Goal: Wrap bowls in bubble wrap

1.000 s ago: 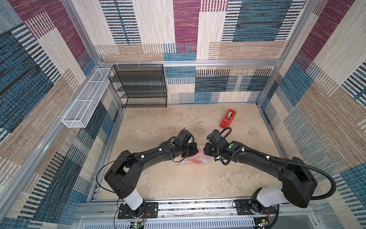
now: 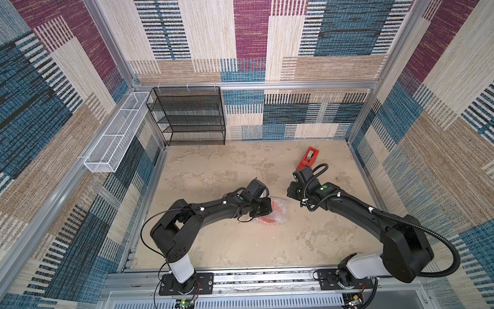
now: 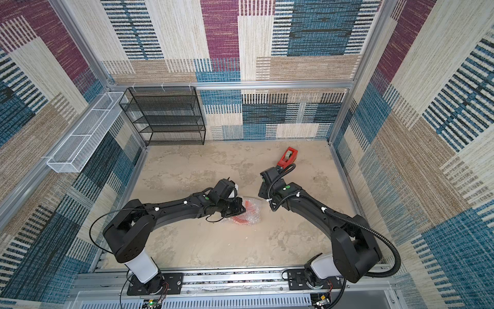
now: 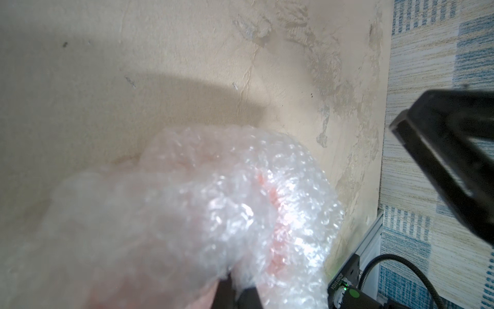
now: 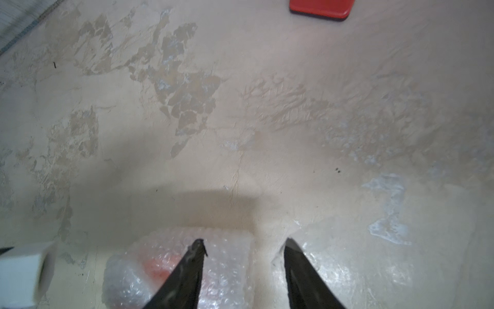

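A bundle of bubble wrap (image 2: 279, 212) lies mid-table with something reddish inside; the wrap blurs its shape. At the bundle's left side is my left gripper, its dark tips close together and pressed into the plastic. The folds partly cover those tips, so whether film lies between them does not show. My right gripper stands open above the table, just right of the bundle. By one of its fingers (image 5: 298, 262) shows a faint clear strip (image 5: 314, 237), perhaps tape. A red tape dispenser (image 2: 308, 157) rests behind the right arm.
At the back left stands a black wire shelf (image 2: 190, 116). A white mesh basket (image 2: 117, 132) hangs along the left wall. Bare tabletop (image 2: 205, 159) stretches behind the arms and along the front.
The right gripper has moved right and back, away from the bundle, uncovering its right side. The left gripper has shifted slightly right and toward the front, and the bundle looks more bunched.
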